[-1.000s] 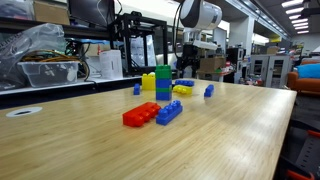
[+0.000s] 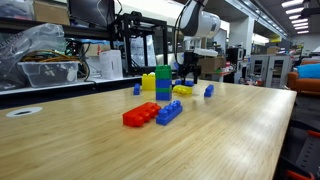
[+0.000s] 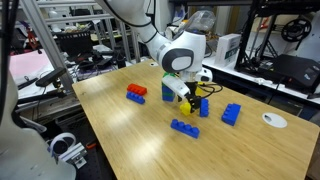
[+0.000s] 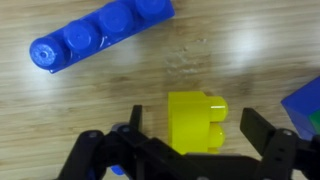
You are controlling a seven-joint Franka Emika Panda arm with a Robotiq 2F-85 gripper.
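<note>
A yellow brick (image 4: pixel 190 123) lies in the wrist view with its studs pointing right, between the two separated fingers of my gripper. The fingers stand open, with a gap on both sides of the brick. In exterior view 2 the gripper (image 3: pixel 188 98) is low over the table, just above that yellow brick (image 3: pixel 185 107). Exterior view 1 has the gripper (image 2: pixel 186 78) behind a stack of green and blue bricks (image 2: pixel 163 83). Whether the fingertips reach down beside the brick is hard to tell.
Close to the gripper's right, the stack's blue side (image 4: pixel 303 108) shows. A long blue brick (image 3: pixel 185 128) lies nearer the front, another blue brick (image 3: pixel 231 113) to the right. A red brick (image 2: pixel 141 115) lies beside a blue one (image 2: pixel 169 112). The front table is otherwise clear.
The arm and gripper have come down toward the table and the yellow brick. The bricks and the stack appear unmoved.
</note>
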